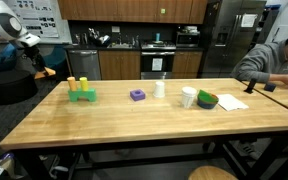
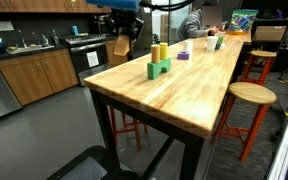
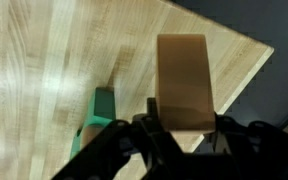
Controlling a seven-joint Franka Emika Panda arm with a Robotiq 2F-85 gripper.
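Note:
My gripper is shut on an orange-brown block (image 3: 185, 75), which juts out beyond the fingers in the wrist view. In exterior view 1 the gripper (image 1: 44, 66) hangs at the table's left end, with the block (image 1: 51, 71) showing as a small orange patch. From exterior view 2, the held block (image 2: 122, 46) is raised above table level. A green stand (image 1: 82, 95) bearing one orange and one yellow upright piece (image 1: 83, 83) is to the right of the gripper. Part of the green stand (image 3: 101, 106) also shows at lower left in the wrist view.
On the wooden table (image 1: 134, 122) are a purple block (image 1: 137, 95), white cups (image 1: 188, 97) and a dark bowl (image 1: 207, 100) with coloured contents. A person (image 1: 274, 66) sits at the right end. The table's front stretch is clear.

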